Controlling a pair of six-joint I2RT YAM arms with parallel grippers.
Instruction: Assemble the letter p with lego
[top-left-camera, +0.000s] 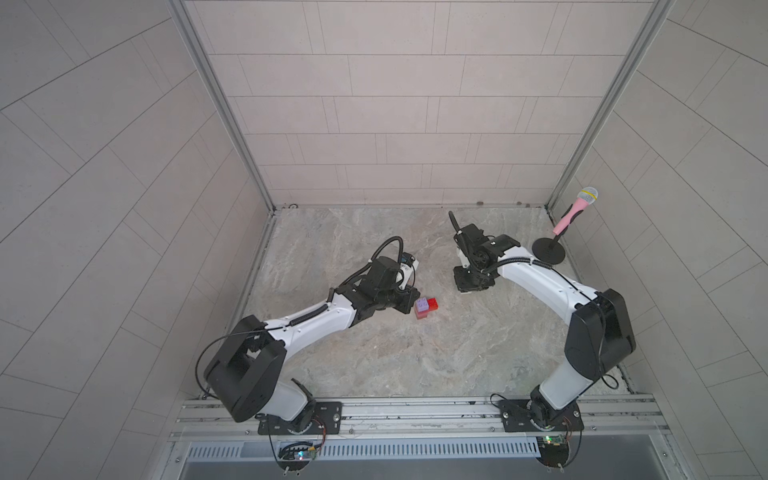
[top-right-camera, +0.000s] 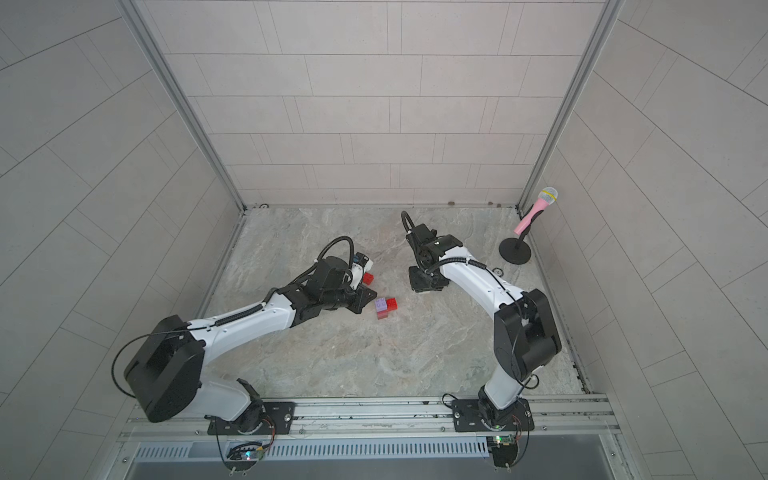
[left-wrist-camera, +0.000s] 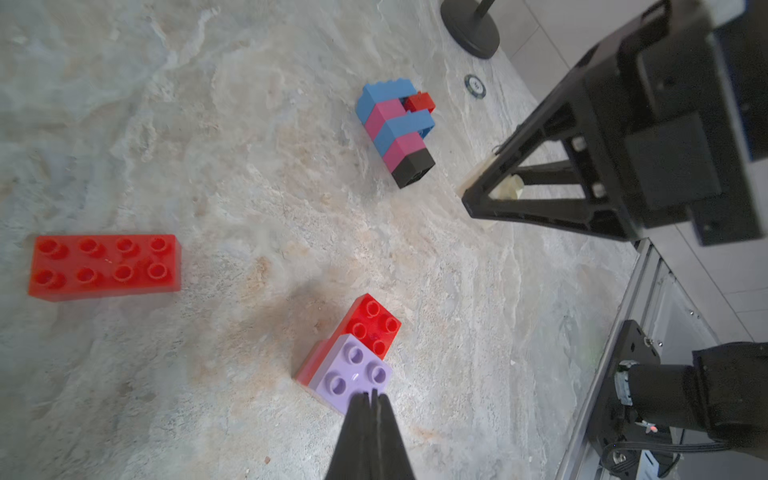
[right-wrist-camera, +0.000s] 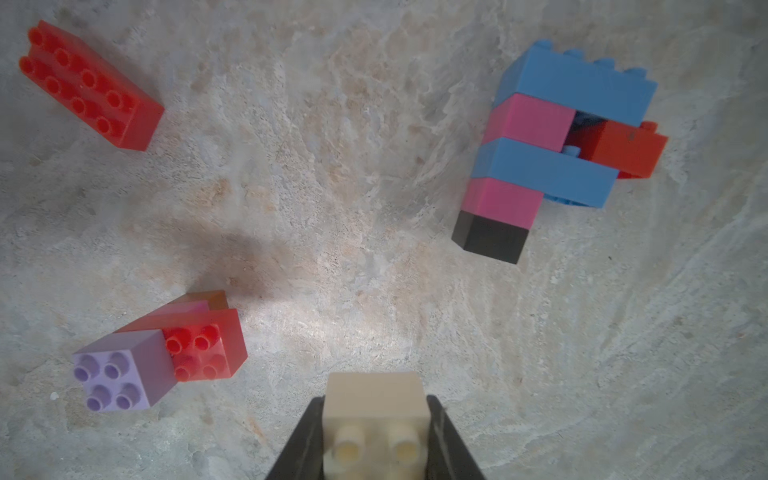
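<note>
A standing stack has a lavender brick (right-wrist-camera: 124, 372) on top, beside the bare studs of a red brick (right-wrist-camera: 206, 344); pink and brown bricks show lower down. My left gripper is shut with nothing visible between its fingers, its tips just left of the lavender brick. A beige brick (right-wrist-camera: 374, 396) is clamped in my right gripper, above the table. Toward the far right in the right wrist view lies a P-shaped build of blue, pink, black and red bricks (right-wrist-camera: 544, 172). In the top views the right gripper hides this build.
A loose red eight-stud brick (left-wrist-camera: 105, 266) lies apart on the table beyond the stack. The toy microphone on its black stand (top-left-camera: 549, 250) occupies the back right corner. Bare tabletop (top-left-camera: 432, 364) extends in front of the stack, toward the metal rail.
</note>
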